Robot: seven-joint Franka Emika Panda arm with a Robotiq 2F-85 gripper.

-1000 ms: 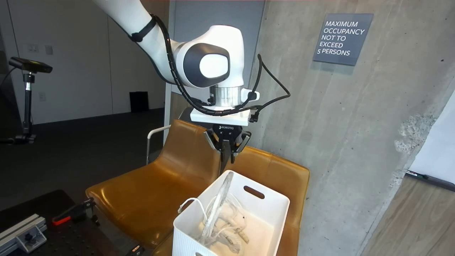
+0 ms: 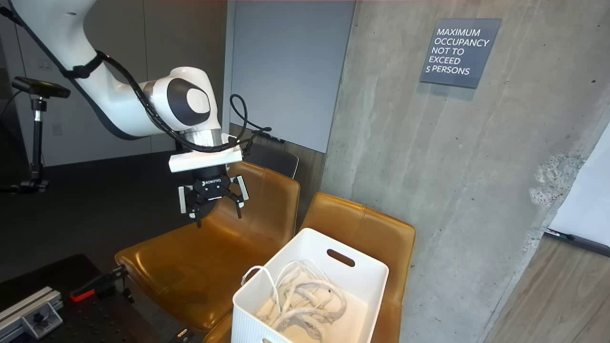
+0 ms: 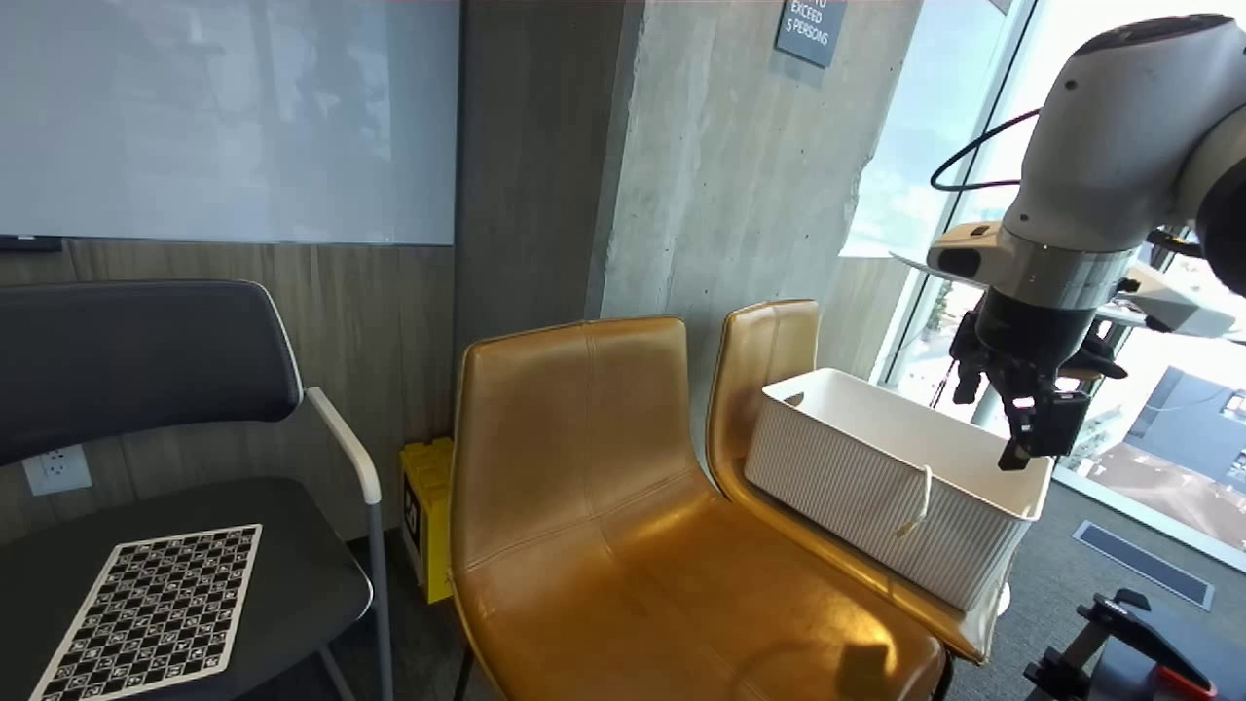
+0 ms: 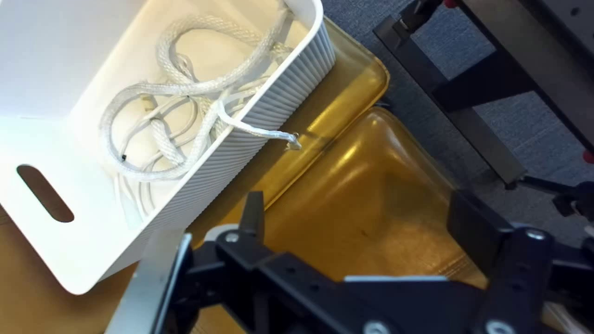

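A thick white braided rope (image 4: pixel 207 87) lies in loose loops inside the white box (image 2: pixel 366 264), tangled with thinner white cord. One end of the cord (image 4: pixel 257 131) hangs out over the box's ribbed long wall; the rest stays within the walls. My gripper (image 2: pixel 218 217) is open and empty, high over the brown seat and up to the left of the box in exterior view 1. Wide apart in the wrist view, its fingers (image 4: pixel 254 214) have only brown seat behind the gap. Exterior view 2 hides the rope behind the box wall, except the overhanging cord (image 3: pixel 919 504).
The box rests on one brown chair, with a second brown chair (image 3: pixel 572 502) alongside, its seat bare. A dark table (image 2: pixel 94 317) with a clamp and a metal rail stands at the front left. Behind the chairs rises a concrete wall (image 2: pixel 457 171).
My gripper has moved left, away from above the box, and its fingers are farther apart. The thick rope, which stood up toward the gripper, now lies coiled in the box.
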